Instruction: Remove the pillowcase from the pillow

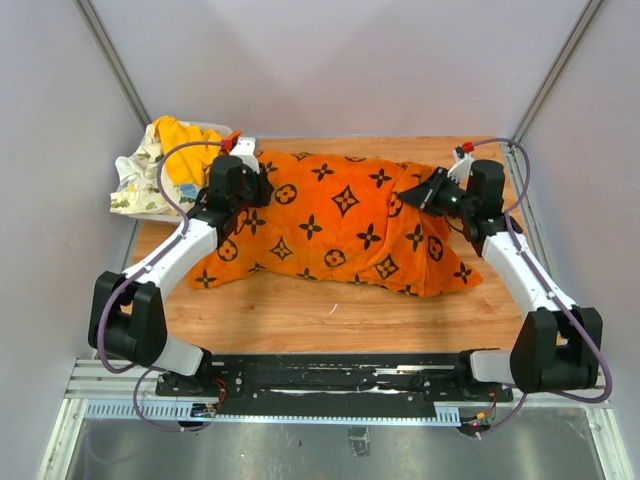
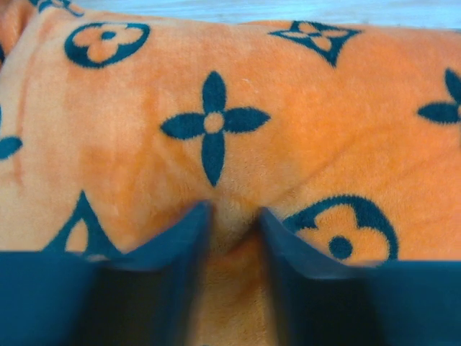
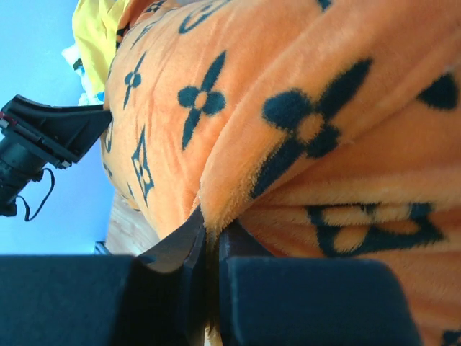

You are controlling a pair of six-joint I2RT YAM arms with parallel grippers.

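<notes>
An orange plush pillowcase with black floral motifs, a bulky pillow shape inside it, lies across the wooden table. My left gripper is down on its left part; in the left wrist view its blurred fingertips press into the fabric, part open, with a crease between them. My right gripper is shut on a gathered fold at the right end, which runs down between its fingers in the right wrist view, while the case's right corner spreads loose below.
At the back left stands a white bin holding yellow and patterned cloths, close behind my left arm. The bare tabletop is clear along the front and at the back right. Pale walls enclose the sides and back.
</notes>
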